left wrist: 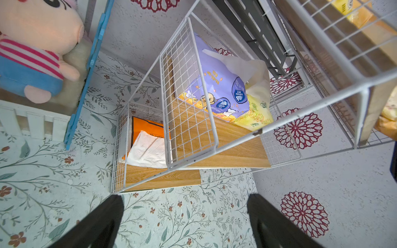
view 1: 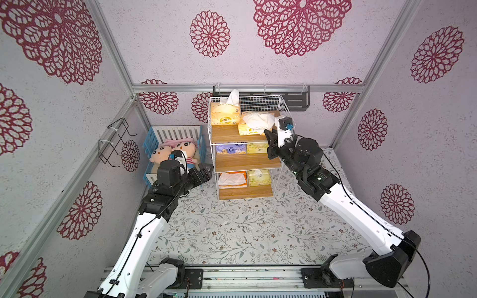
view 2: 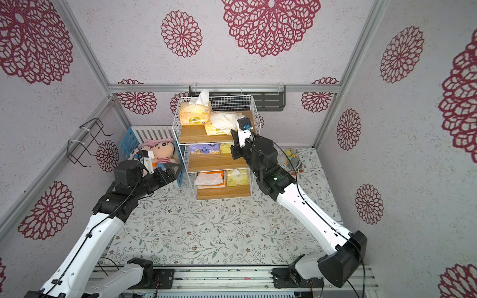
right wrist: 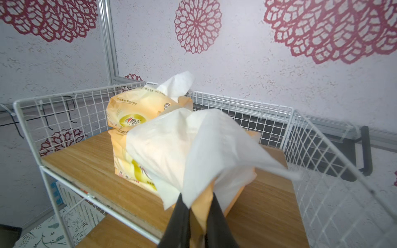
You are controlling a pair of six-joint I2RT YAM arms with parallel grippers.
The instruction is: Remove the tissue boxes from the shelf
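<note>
On the top board of the white wire shelf (view 1: pixel 243 193), a yellow-orange tissue pack (view 1: pixel 248 130) is partly drawn toward the front, a loose white tissue spread over it. My right gripper is shut on the near end of this pack. Left of it stands a second orange tissue pack (view 1: pixel 225 114) with a tissue sticking up. A purple pack (left wrist: pixel 219 84) and a yellow pack (left wrist: pixel 258 109) sit on the middle level. The bottom level bears an orange-and-white pack (view 1: pixel 232 179) and a pale yellow pack (view 1: pixel 259 177). My left gripper is open and empty, left of the shelf.
A blue-and-white basket (view 1: pixel 198 136) with plush dolls (view 1: pixel 183 149) stands left of the shelf, behind my left gripper. Wire side panels and a front rail border the shelf boards. The floor (view 1: pixel 233 231) before the shelf is clear.
</note>
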